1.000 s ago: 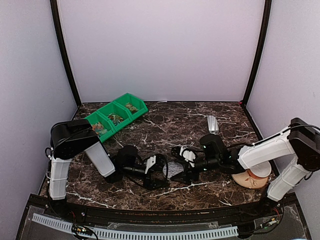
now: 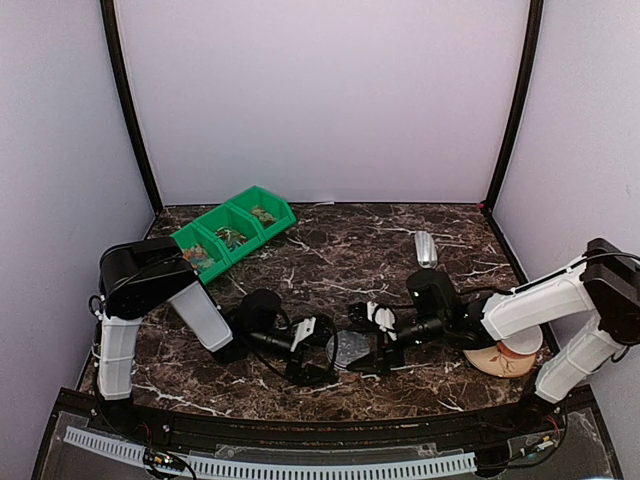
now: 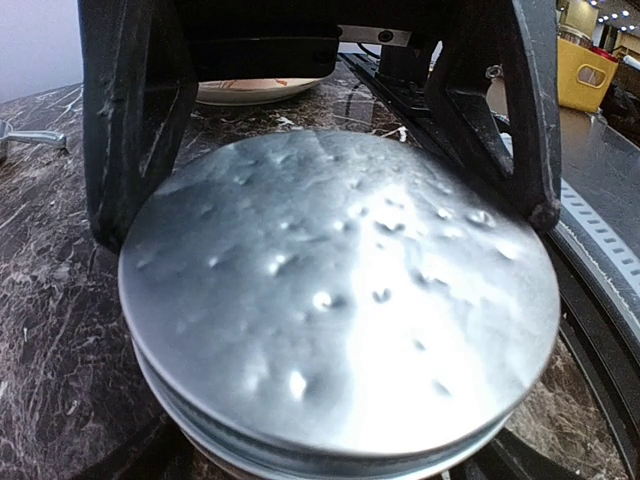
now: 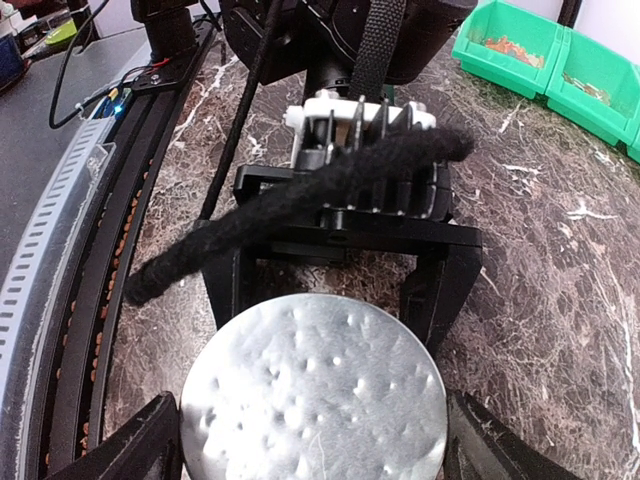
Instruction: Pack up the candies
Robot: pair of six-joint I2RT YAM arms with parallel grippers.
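A round container with a dimpled silver lid (image 3: 330, 300) stands between my two grippers at the front middle of the table; its body is mostly hidden. My left gripper (image 2: 328, 352) is shut on the container, its fingers (image 4: 440, 290) reaching to both sides of it in the right wrist view. From the opposite side comes my right gripper (image 2: 362, 342), open, with its fingers (image 3: 130, 170) on either side of the lid. The green bin (image 2: 238, 235) at the back left has three compartments holding small colourful wrapped candies (image 2: 232, 238).
A metal scoop (image 2: 426, 249) lies at the back right. Near the right wall a white bowl (image 2: 522, 342) rests by a round light-brown plate (image 2: 497, 362), partly under my right arm. The back middle of the table is clear.
Over the last second my right gripper has shifted slightly to the right, and the silver lid shows a little farther right. My left arm has barely moved.
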